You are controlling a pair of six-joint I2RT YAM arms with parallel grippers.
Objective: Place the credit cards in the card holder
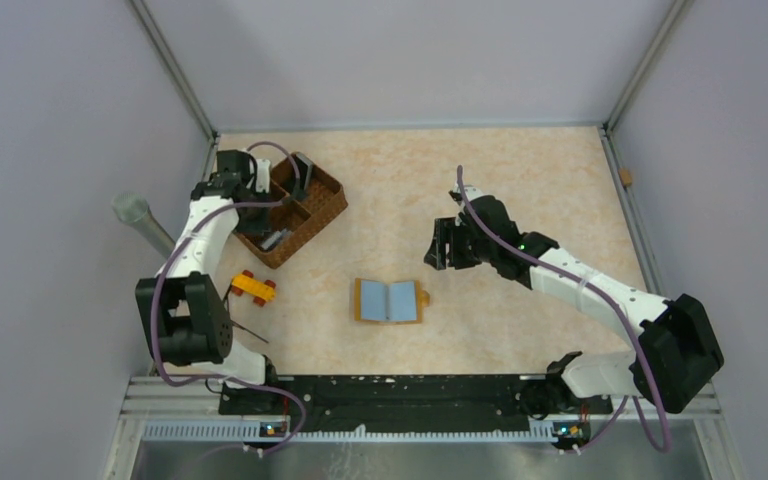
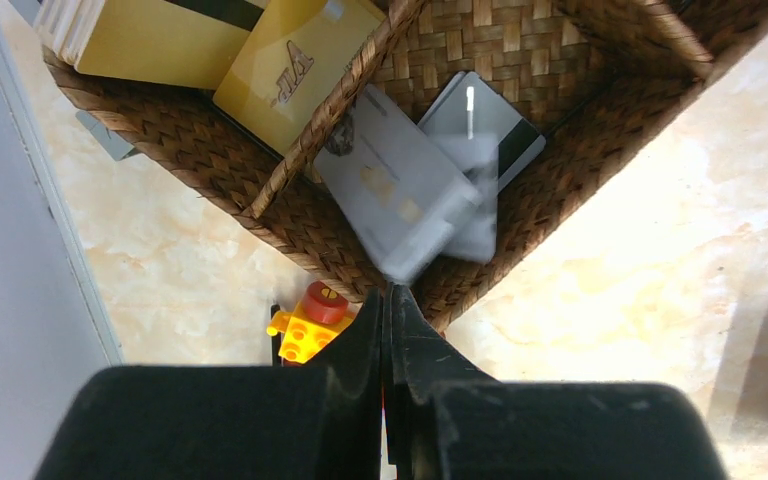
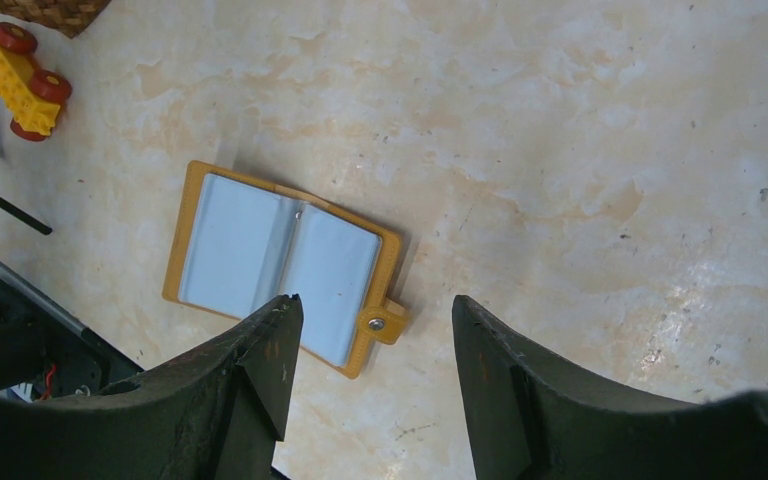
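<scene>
A woven basket (image 1: 310, 225) with compartments sits at the back left; in the left wrist view its middle section holds several grey-silver cards (image 2: 385, 175), partly blurred, and another section holds yellow cards (image 2: 290, 60). My left gripper is shut over the basket's near rim, with nothing seen between its fingers. The tan card holder with two pale blue panels (image 1: 388, 300) lies open and flat at the front middle. My right gripper stands open at the right, above the table near that holder, nothing between its fingers.
A yellow toy car (image 1: 254, 287) with red wheels lies below the basket, beside a thin dark stand. A grey cylinder (image 1: 145, 220) stands left of the left arm. The back middle and right of the table are clear.
</scene>
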